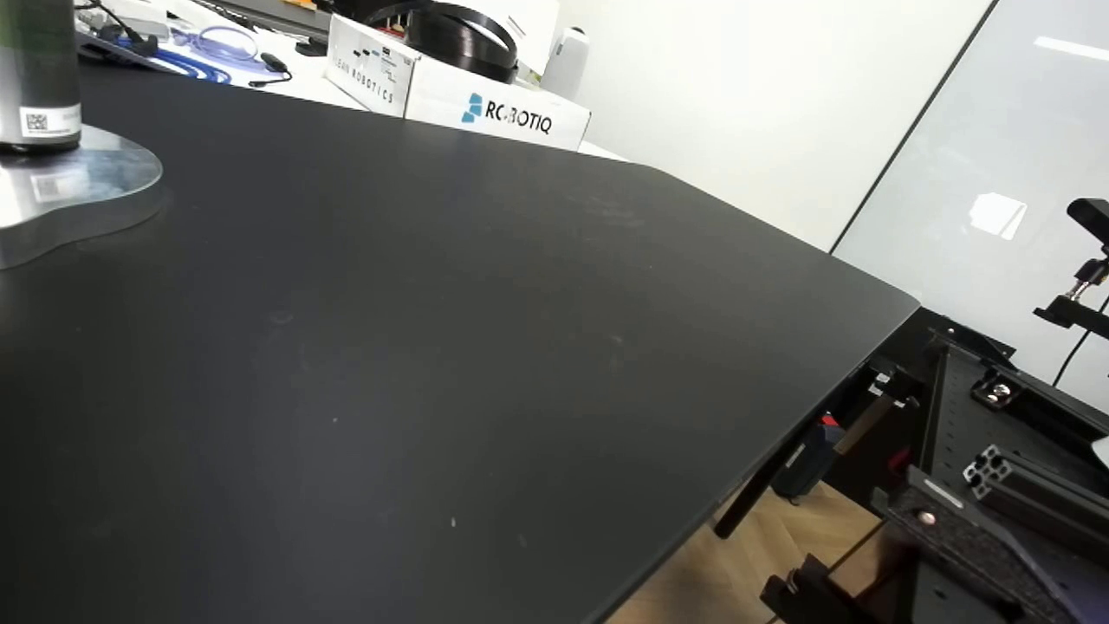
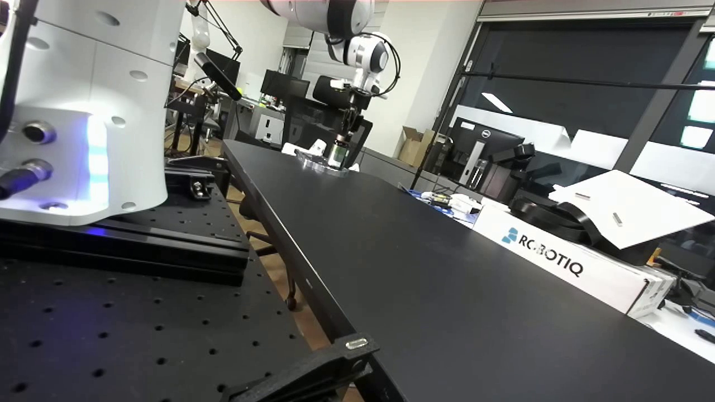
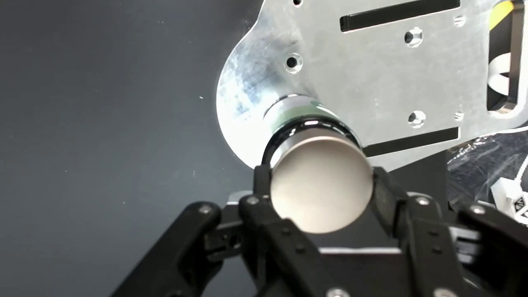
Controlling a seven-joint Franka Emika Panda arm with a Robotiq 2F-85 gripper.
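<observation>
In the wrist view, a round container's pale beige lid (image 3: 321, 185) faces the camera, and my gripper is shut on it, a black finger (image 3: 262, 183) against each side. Its green-banded body (image 3: 297, 111) reaches down over a silvery metal plate (image 3: 356, 74) with slots and holes. Exterior view 2 has the gripper (image 2: 342, 137) at the far end of the table, above the upright container (image 2: 338, 154). At the left edge of exterior view 1, the container (image 1: 42, 83) stands at the plate (image 1: 114, 172); whether its base touches cannot be told.
The black table (image 1: 468, 312) is bare across its middle. Along the back stands a white Robotiq box (image 1: 499, 109), with cables (image 1: 213, 52) to its left. In the wrist view, a white block with black-and-white markers (image 3: 510, 195) and clear plastic wrap (image 3: 475, 168) lie at the right by the plate.
</observation>
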